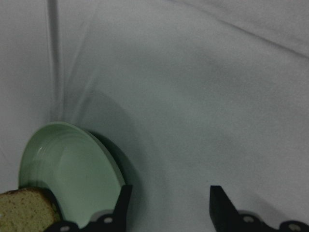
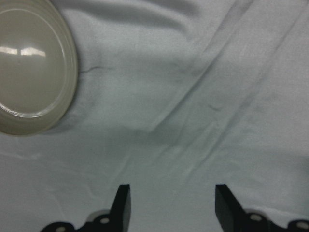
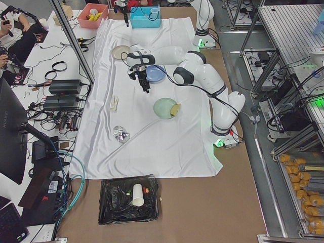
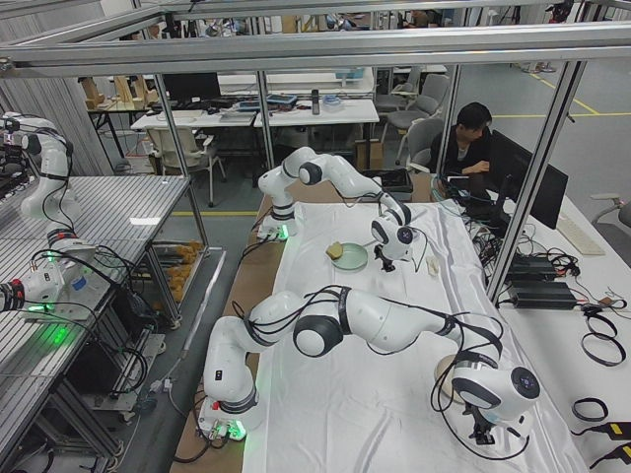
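Note:
My left gripper is open over white cloth, beside a green plate (image 1: 72, 164) holding a slice of bread (image 1: 24, 212), seen in the left wrist view. My right gripper is open over bare cloth, with a beige plate (image 2: 29, 72) at upper left of its view. In the camera left view a blue plate (image 3: 156, 75) lies behind one arm, the green plate (image 3: 161, 107) nearer, and a silver crumpled item (image 3: 121, 134) and a pale cloth-like item (image 3: 114, 104) lie to the left.
A red bin (image 3: 94, 11) and a blue bin (image 3: 134, 19) stand beyond the cloth. A black lined tray (image 3: 116, 202) with a white cylinder (image 3: 138, 195) lies beyond the opposite edge. The cloth's middle has open room.

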